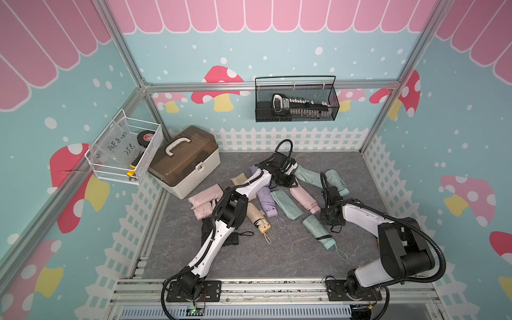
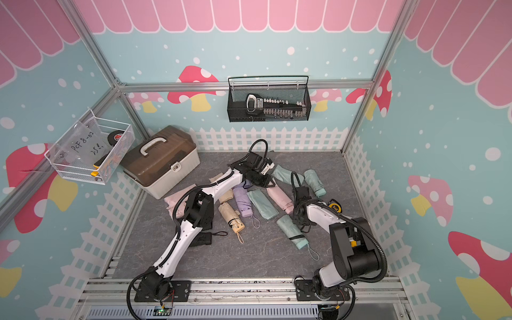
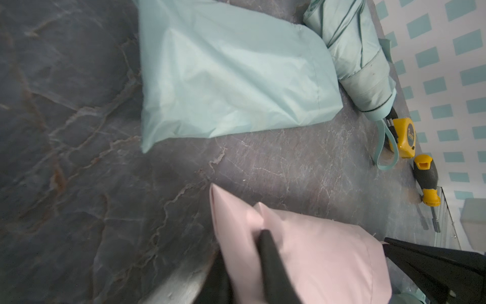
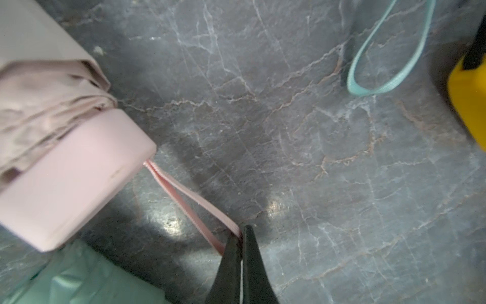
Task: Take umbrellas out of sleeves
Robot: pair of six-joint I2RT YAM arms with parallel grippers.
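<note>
A pink umbrella (image 1: 305,198) lies in the middle, its sleeve (image 3: 324,253) at the end where my left gripper (image 1: 288,178) is. In the left wrist view the pink cloth is bunched around blurred dark fingers, and I cannot tell whether it is gripped. My right gripper is shut on the pink wrist strap (image 4: 195,200), just off the pink handle (image 4: 96,167). Mint sleeves (image 3: 233,71) and mint umbrellas (image 1: 320,232) lie around it, along with purple (image 1: 266,200) and beige (image 1: 257,218) ones.
A toolbox (image 1: 184,160) stands at the back left, with folded pink (image 1: 205,197) and black umbrellas nearby. A tape measure (image 3: 404,136) and screwdriver (image 3: 426,179) lie at the right. Wire baskets (image 1: 297,101) hang on the walls. The front floor is fairly clear.
</note>
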